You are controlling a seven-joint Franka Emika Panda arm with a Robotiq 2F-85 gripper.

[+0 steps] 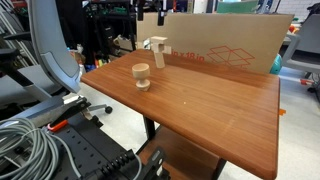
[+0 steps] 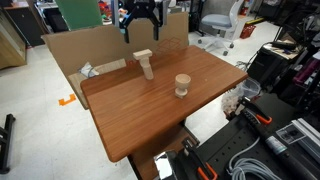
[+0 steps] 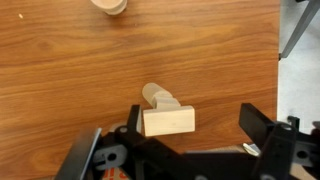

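Observation:
A pale hammer-shaped piece stands upright near the table's back edge, its block-like head (image 1: pixel 157 43) on top of a cylindrical stem (image 2: pixel 147 71). In the wrist view the square top (image 3: pixel 168 121) shows between and just beyond my open fingers, with the stem slanting away behind it. My gripper (image 1: pixel 150 18) is above the piece, apart from it, with nothing between its fingers. A pale wooden cup-like piece (image 1: pixel 141 75) stands on the table nearer the front; its round top (image 3: pixel 109 4) is cut off at the wrist view's upper edge.
The brown wooden table (image 1: pixel 215 105) is bare across its right half in the first exterior view. A large cardboard sheet (image 1: pixel 225 42) stands along its back edge. Cables (image 1: pixel 30 150) and a dark stand lie in front.

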